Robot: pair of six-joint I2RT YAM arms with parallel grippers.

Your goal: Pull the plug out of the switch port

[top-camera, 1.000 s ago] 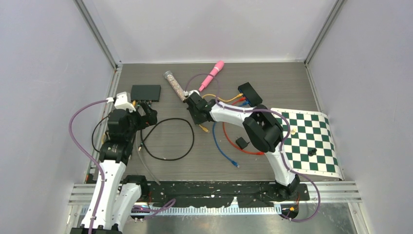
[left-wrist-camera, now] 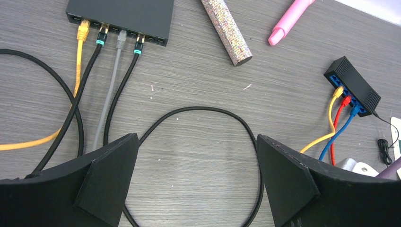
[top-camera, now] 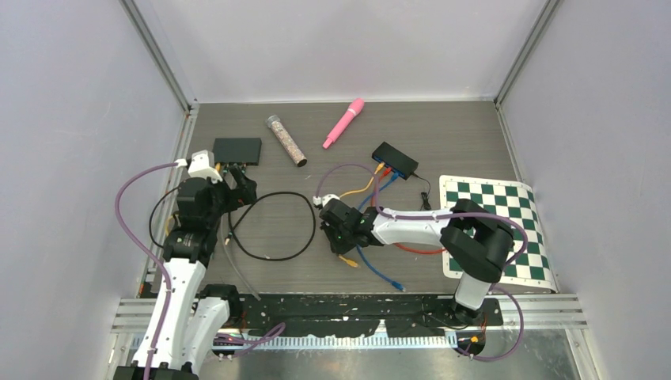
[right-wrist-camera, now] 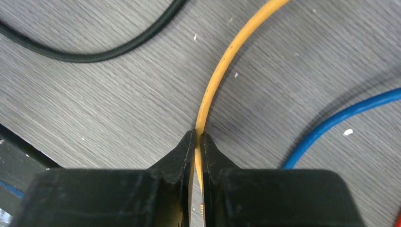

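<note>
The small black switch at the back right has yellow, red and blue plugs in it. My right gripper is shut on the yellow cable low over the table, near the front middle in the top view, with the blue cable beside it. My left gripper stands open above the left side, nothing between its fingers, facing the larger black switch with yellow, grey and black cables plugged in.
A glitter tube and a pink microphone lie at the back. A looped black cable lies at centre left. A checkered board is at the right, partly under my right arm.
My right gripper has moved toward the front and right with the yellow cable; the small switch has shifted left and turned. The left arm is almost still.
</note>
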